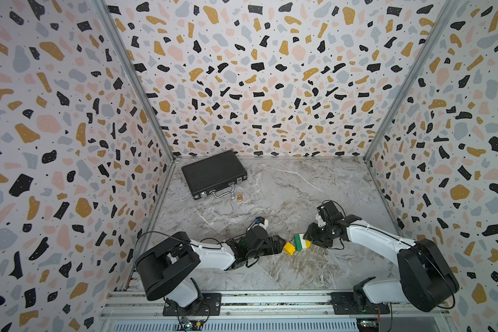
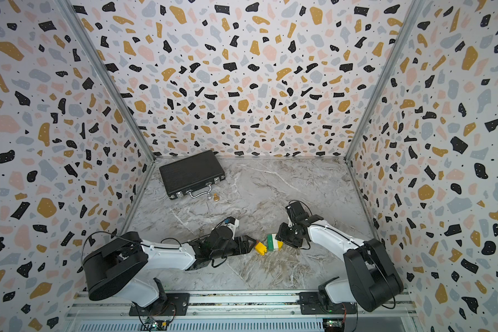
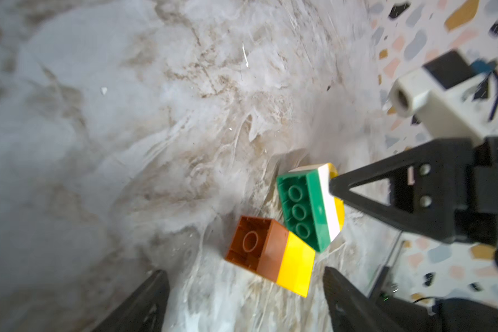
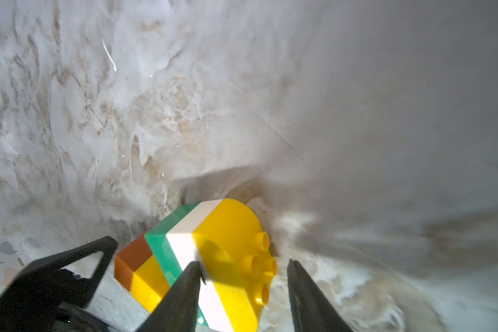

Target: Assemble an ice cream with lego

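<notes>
A brick stack of green, white and yellow layers lies on its side on the table, green underside toward my left gripper, as the left wrist view shows. Beside it lies a smaller brown and yellow piece, apart from my left gripper's fingers, which stand open with nothing held. My right gripper is open around the yellow, studded end of the larger stack, its fingertips low over it; whether they touch it cannot be told.
A closed black briefcase lies at the back left, with small objects by its handle. The back right and middle of the marble table are clear.
</notes>
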